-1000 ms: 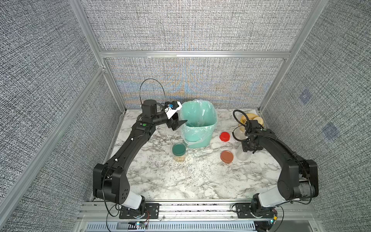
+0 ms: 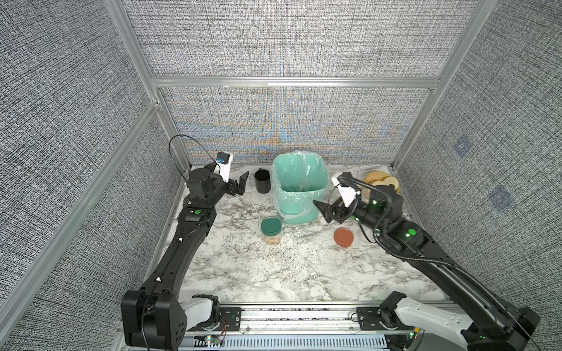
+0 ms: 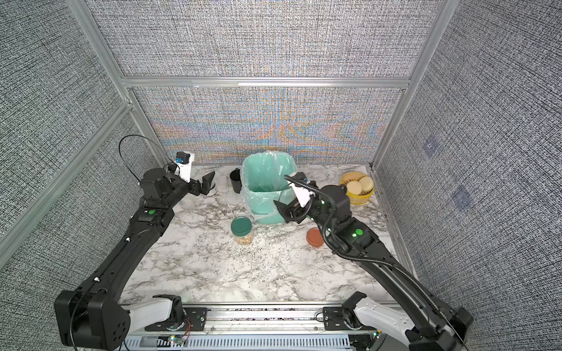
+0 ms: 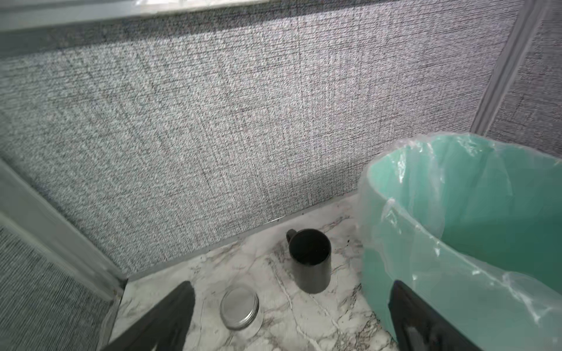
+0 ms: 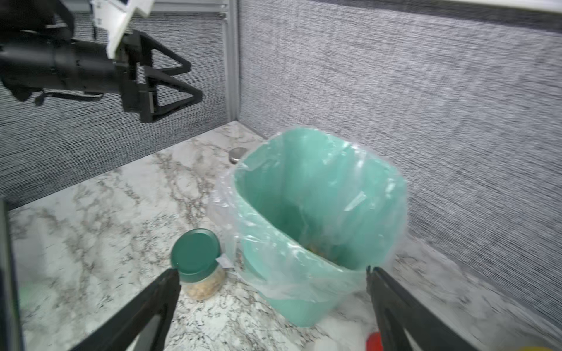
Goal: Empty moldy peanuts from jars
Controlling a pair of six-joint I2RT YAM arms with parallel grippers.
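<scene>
A peanut jar with a green lid [image 2: 271, 230] stands in front of the teal bin lined with clear plastic [image 2: 299, 203], also seen in the right wrist view as a bin [image 5: 310, 286]. My left gripper [image 2: 243, 181] is open, raised left of the bin, empty; the left wrist view shows a silver-lidded jar [image 4: 238, 307] below it. My right gripper [image 2: 322, 207] is open and empty, raised at the bin's right side. An orange lid [image 2: 343, 237] lies to the right. A red lid [image 5: 373, 342] is mostly hidden behind the right gripper.
A dark mug [image 4: 310, 269] stands left of the bin. A yellow container with sponge-like discs [image 3: 357, 193] sits at the back right. The front middle of the table is clear apart from scattered crumbs.
My right arm has swung up and left from the clear jars on the right to beside the bin. My left gripper has moved left, away from the bin's rim.
</scene>
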